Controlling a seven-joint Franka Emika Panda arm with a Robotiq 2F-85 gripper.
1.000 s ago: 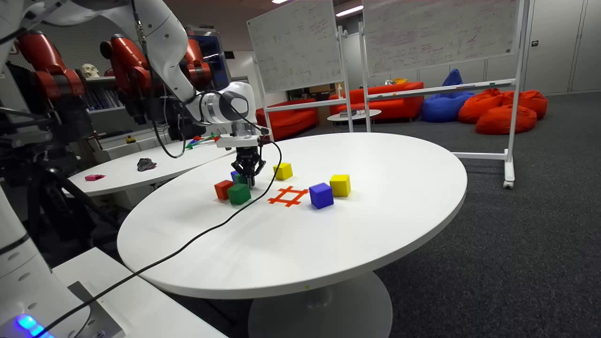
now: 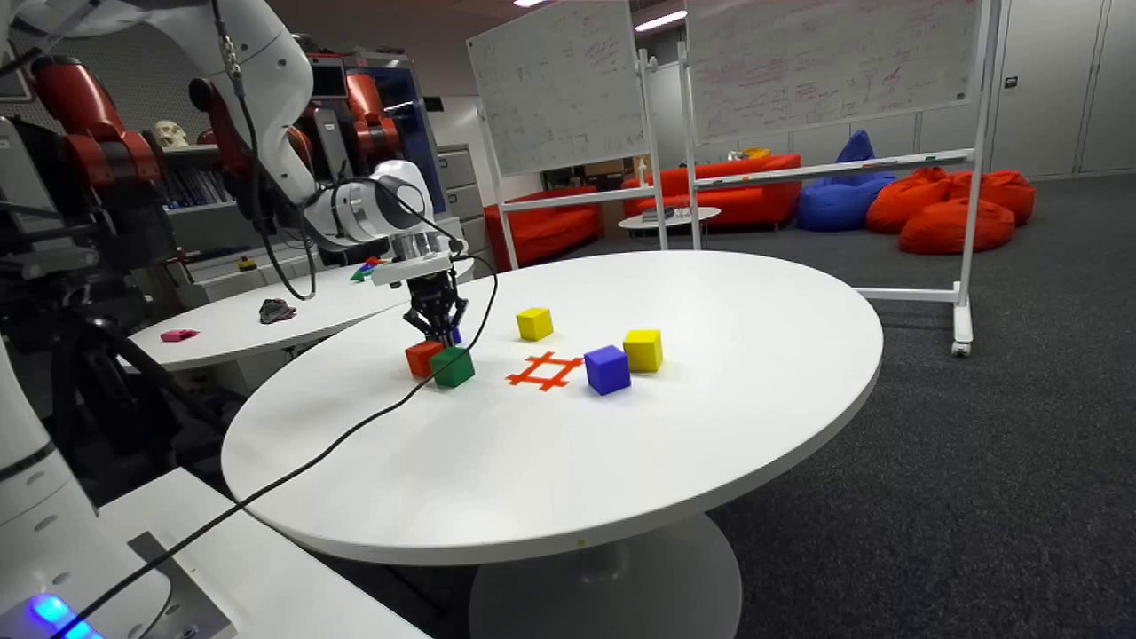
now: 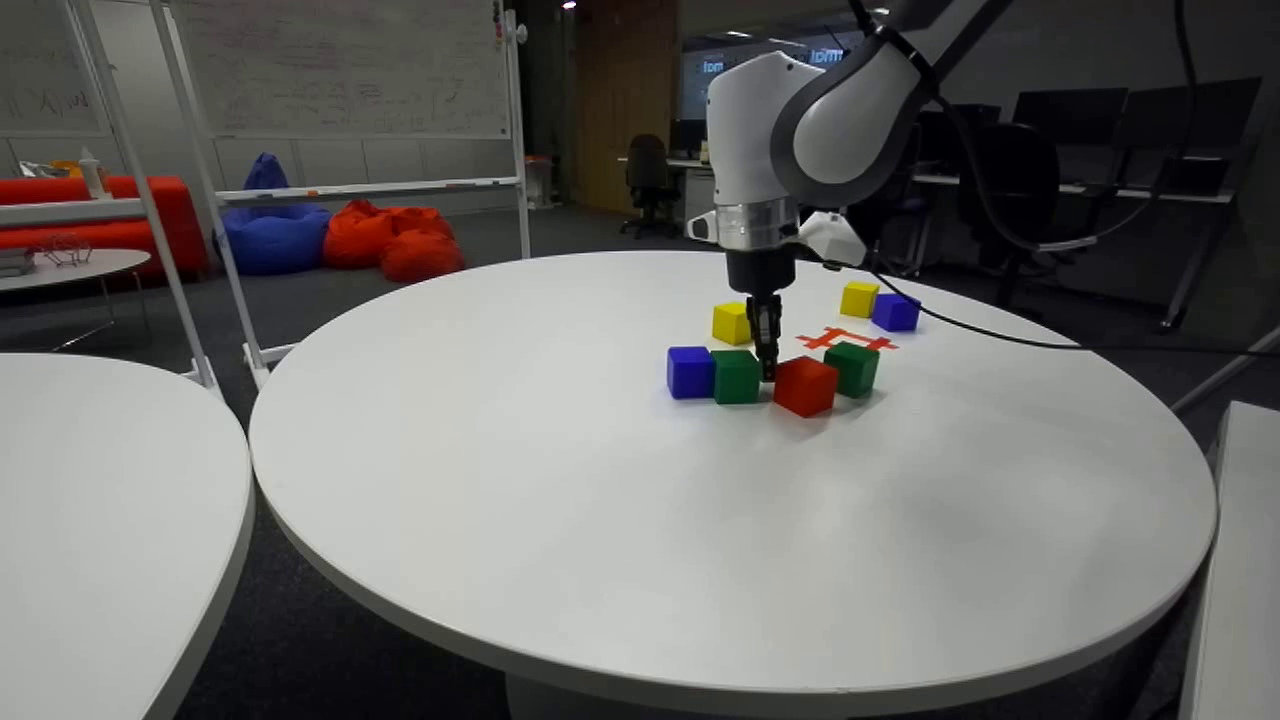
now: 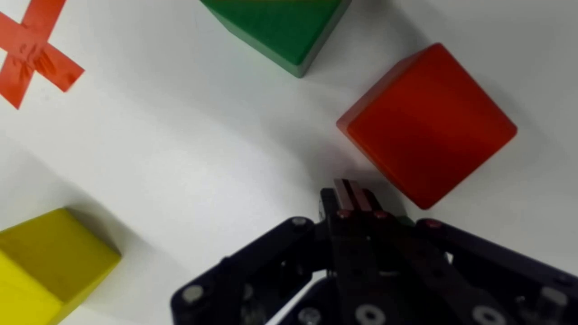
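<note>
My gripper is shut and pointing down, with nothing visible between its fingers. It stands low over the table, close beside a red cube (image 4: pixel 433 127). In exterior view 2 the fingertips come down between the red cube (image 3: pixel 805 386) and a green cube (image 3: pixel 735 377), which has a blue cube (image 3: pixel 690 372) right beside it. Whether the fingers touch any cube I cannot tell. Another green cube (image 3: pixel 852 368) sits just beyond the red one. Only a sliver of the nearer green cube shows past the gripper in the wrist view.
Orange-red tape forms a crossed-line grid (image 2: pixel 545 371) on the white round table (image 2: pixel 682 458). One yellow cube (image 2: pixel 534 324) lies behind it; a blue cube (image 2: pixel 607 369) and another yellow cube (image 2: pixel 643 351) stand close together to its right. A black cable (image 2: pixel 351 431) hangs across exterior view 1. The right side is clear.
In exterior view 1 my gripper has moved left, away from the rear yellow cube and behind the red one. The red and front green cubes look unmoved; the cubes behind are now more hidden.
</note>
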